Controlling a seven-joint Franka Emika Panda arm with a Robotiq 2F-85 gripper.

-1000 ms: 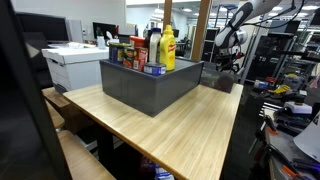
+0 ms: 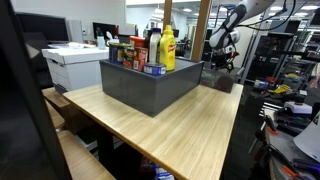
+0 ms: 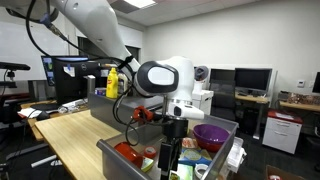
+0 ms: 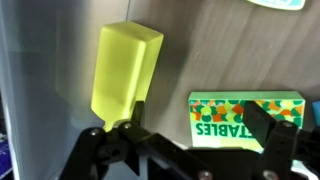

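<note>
My gripper is open, with nothing between its two dark fingers. A yellow block (image 4: 126,68) lies ahead of the left finger in the wrist view, close to the bin wall. Ahead of the right finger is a box with a green "vegetables" label (image 4: 245,118), partly hidden by that finger. In exterior view 2, the white arm (image 3: 166,82) reaches down over a grey bin (image 3: 128,170) of mixed items. Its gripper (image 3: 165,158) points downward there, its fingertips hard to make out.
A purple bowl (image 3: 208,136) and red items (image 3: 143,132) sit in the bin around the arm. Another grey bin (image 2: 150,92) holds cans and a yellow bottle (image 2: 168,50). Bare wooden table (image 2: 175,135) lies in front of it.
In exterior view 1, the distant arm has shifted slightly, and more of its dark lower parts now show above the far bin. The near bin and table look unchanged.
</note>
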